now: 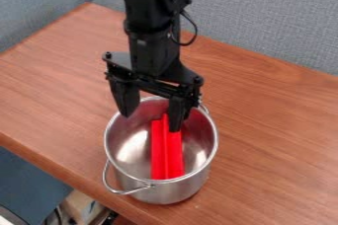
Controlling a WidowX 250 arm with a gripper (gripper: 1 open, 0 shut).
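Observation:
A steel pot with wire handles stands at the front edge of the wooden table. Inside it, red bar-shaped objects lie side by side. My black gripper hangs over the back part of the pot, open, its two fingers spread to either side above the red objects. The far ends of the red objects are near the right finger; whether they touch cannot be told.
The wooden table is clear to the right, left and behind. A grey partition wall runs along the back. The table edge drops away at the lower left.

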